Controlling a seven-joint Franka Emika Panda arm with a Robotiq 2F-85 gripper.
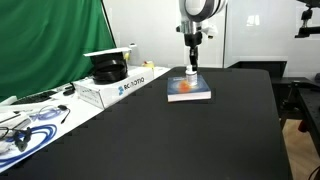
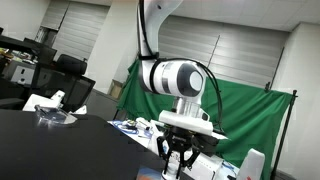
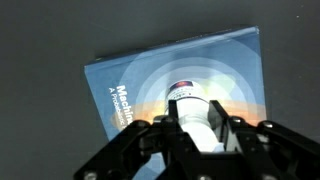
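A small white bottle with a coloured label stands over the book in exterior view 1. From the wrist view, the bottle lies between the two dark fingers of my gripper. Whether both fingers press on it cannot be made out. Beneath is the blue, white and orange book cover, its title partly visible. Exterior view 2 shows the gripper low over the table, with the bottle and book cut off by the bottom edge.
A white box with black items on top stands beyond the table's left edge, near cables. The black table is clear in front of the book.
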